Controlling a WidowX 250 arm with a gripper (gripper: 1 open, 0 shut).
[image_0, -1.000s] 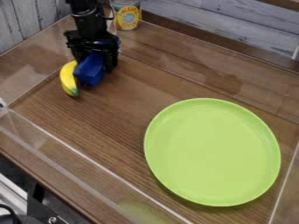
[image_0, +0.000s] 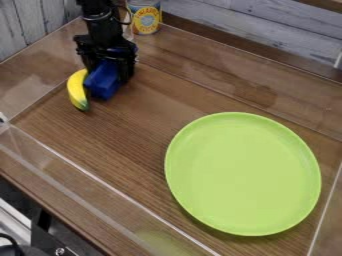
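Note:
My black gripper (image_0: 107, 50) is low over a blue block (image_0: 102, 84) at the upper left of the camera view, its fingers around the block's top; whether they grip it I cannot tell. A yellow banana (image_0: 78, 90) lies just left of the block. A large green plate (image_0: 242, 173) rests on the wooden table at the lower right.
A can with a yellow label (image_0: 143, 18) stands at the back, right behind the gripper. The wooden table (image_0: 120, 150) is clear between the banana and the plate and across the upper right. Its edges run along the left and back.

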